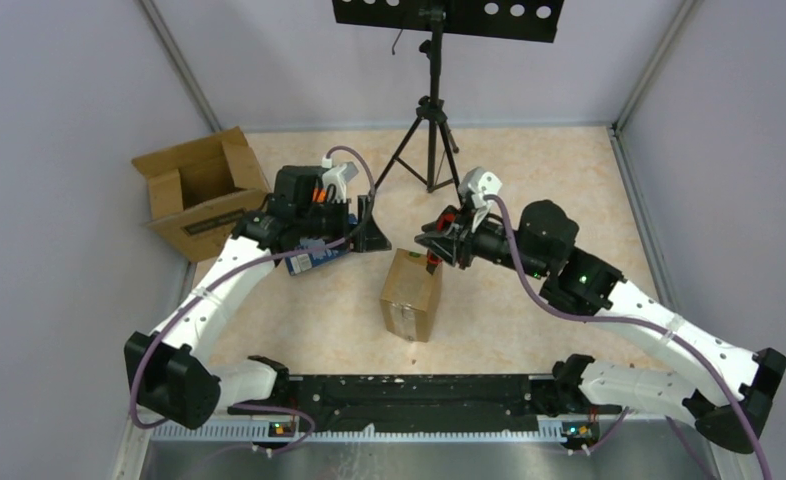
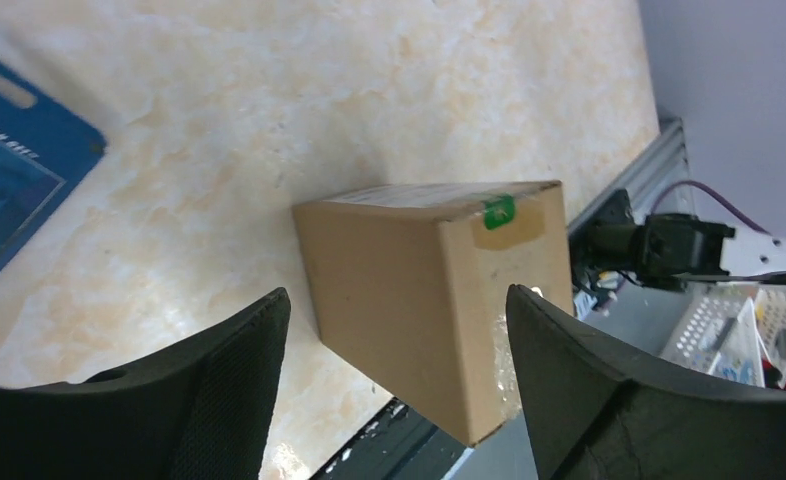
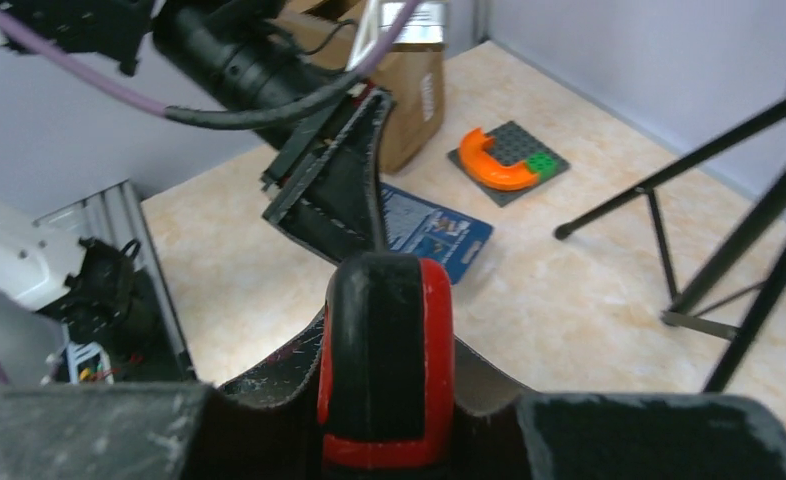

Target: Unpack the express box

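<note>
A taped cardboard box (image 1: 407, 290) stands on the table's middle, its top flaps down; in the left wrist view the box (image 2: 389, 290) shows a green patch on its upper edge. My right gripper (image 1: 444, 240) is above the box's far right edge, shut on a red-and-black tool (image 3: 384, 370) whose lower end points down toward the box. Left of the box and clear of it, my left gripper (image 1: 374, 225) holds its fingers (image 2: 204, 390) apart, with nothing gripped between them. Whether the tool's tip touches the box is hard to tell.
A larger open carton (image 1: 204, 200) stands at the back left. A blue flat pack (image 1: 314, 258) lies under the left arm, and a grey plate with an orange piece (image 3: 504, 175) lies behind it. A black tripod stand (image 1: 431, 110) rises at the back. The right side is bare.
</note>
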